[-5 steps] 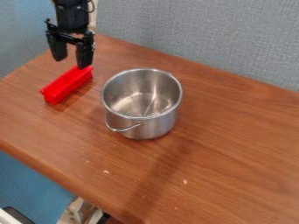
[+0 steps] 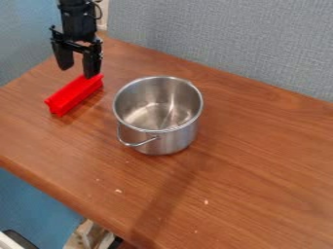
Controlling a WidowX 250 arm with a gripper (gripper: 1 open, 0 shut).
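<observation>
A long red block [image 2: 74, 94] lies on the wooden table, left of a steel pot [image 2: 158, 114] with a wire handle at its front. My black gripper [image 2: 77, 60] hangs from the top left above the far end of the red block, its fingers apart and open, nothing between them.
The wooden table [image 2: 247, 175] is clear to the right and front of the pot. A grey textured wall [image 2: 240, 39] runs along the back, and the table's left edge drops to a blue surface at the lower left.
</observation>
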